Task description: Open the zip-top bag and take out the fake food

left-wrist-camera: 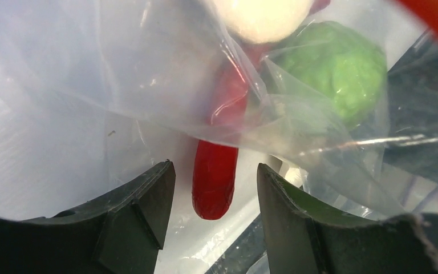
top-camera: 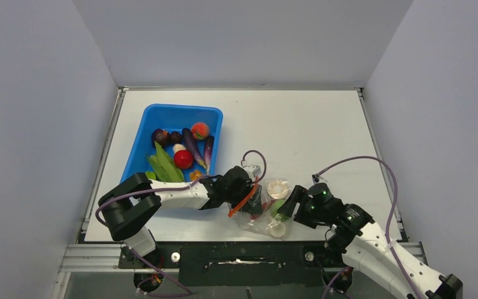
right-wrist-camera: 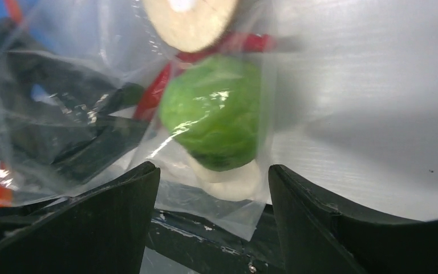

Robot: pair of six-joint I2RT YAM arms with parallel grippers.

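Observation:
The clear zip bag (top-camera: 255, 226) lies on the front middle of the table, its orange strip (top-camera: 243, 200) at the left. My left gripper is open at the bag's mouth; the tip of a red pepper (left-wrist-camera: 213, 191) shows in the gap, clear of both fingers. Deeper in the bag are a green cabbage-like piece (right-wrist-camera: 214, 108), a pale round slice (right-wrist-camera: 193, 25) and a whitish piece (right-wrist-camera: 236, 184). From the right, my right gripper stands over the bag with its fingers apart, the green piece just beyond their tips under the film.
A blue bin (top-camera: 216, 115) at the left holds several play fruits and vegetables. Beyond the bag, the table (top-camera: 299, 131) is bare at the back and right. A black strip (top-camera: 243, 265) runs along the front edge.

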